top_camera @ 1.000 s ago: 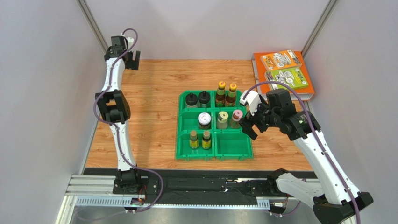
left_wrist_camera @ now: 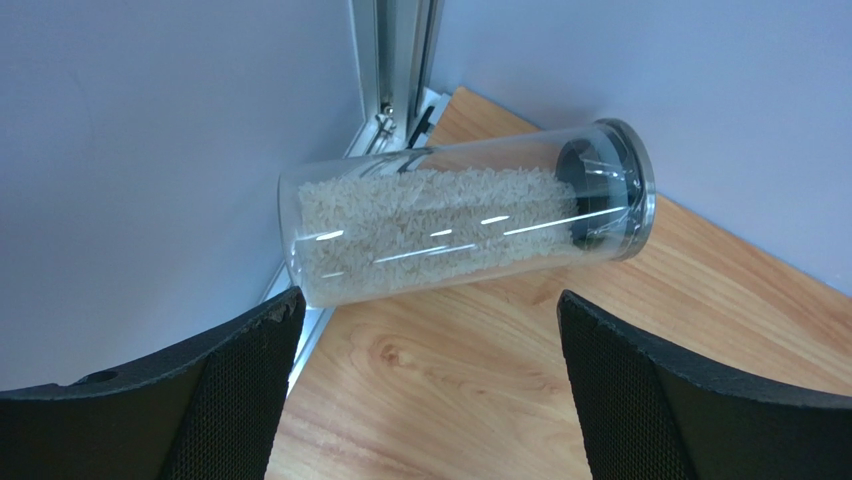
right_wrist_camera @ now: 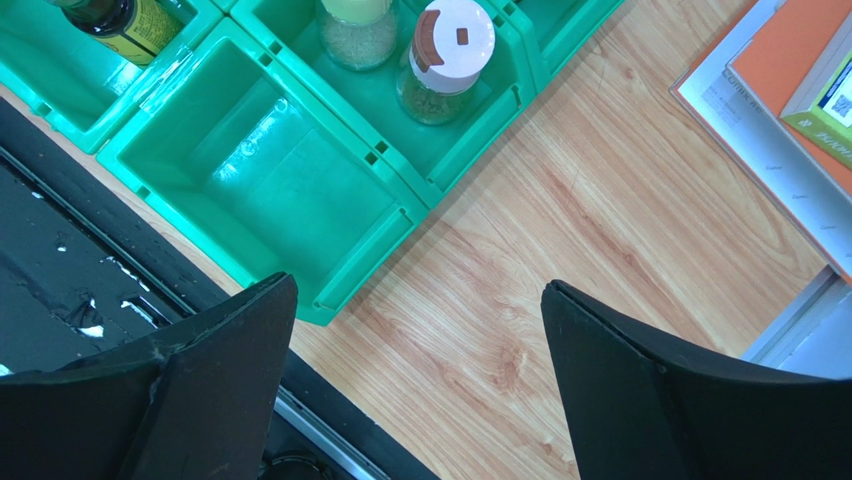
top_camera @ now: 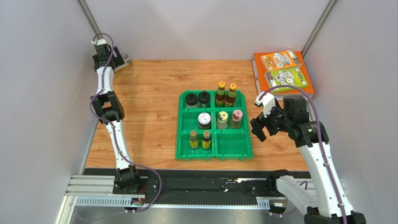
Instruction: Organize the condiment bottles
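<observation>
A clear cylindrical container of rice (left_wrist_camera: 430, 225) lies on its side at the table's back left corner, with my open left gripper facing it, nothing between its fingers. The green organizer (top_camera: 234, 145) at table centre holds dark-capped bottles (top_camera: 191, 101) and yellow-capped bottles (top_camera: 221, 95) at the back, a white-capped jar (top_camera: 204, 120) and two shakers (top_camera: 236, 119) in the middle, and two small bottles (top_camera: 194, 142) front left. Its front right compartment is empty. My right gripper stands open and empty beside the organizer's right side, over bare wood.
Stacked orange and green boxes (top_camera: 282, 77) lie at the back right corner. The wooden table (top_camera: 149, 84) is clear left of the organizer. Grey walls border the back and sides.
My left gripper has moved left and swung round toward the corner with the rice container. My right gripper has shifted rightward, away from the organizer.
</observation>
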